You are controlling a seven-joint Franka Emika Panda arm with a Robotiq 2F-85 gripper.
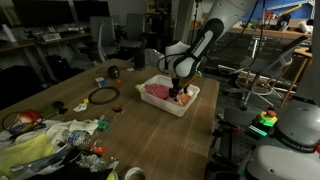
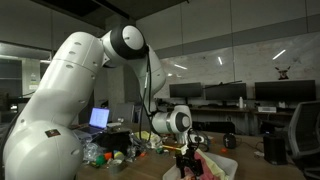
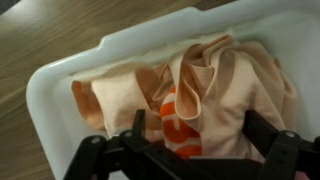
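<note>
Down at the white bin, my gripper (image 1: pixel 180 94) stands open over its right half. In the wrist view a crumpled peach cloth (image 3: pixel 245 95) lies in the white bin (image 3: pixel 95 58), with an orange patch bearing white marks (image 3: pixel 178 130) showing among its folds. The two dark fingers (image 3: pixel 262 133) stand apart at the bottom of that view, over the near part of the cloth. Whether they touch the cloth, I cannot tell. A pink cloth (image 1: pixel 157 89) fills the bin's left part in the first exterior view.
Bare wooden table (image 1: pixel 150 135) lies in front of the bin. A black cable ring (image 1: pixel 102 96) is left of it, and a dark cylinder (image 1: pixel 139 62) stands behind. Bags and small clutter (image 1: pixel 85 130) cover the table's left side.
</note>
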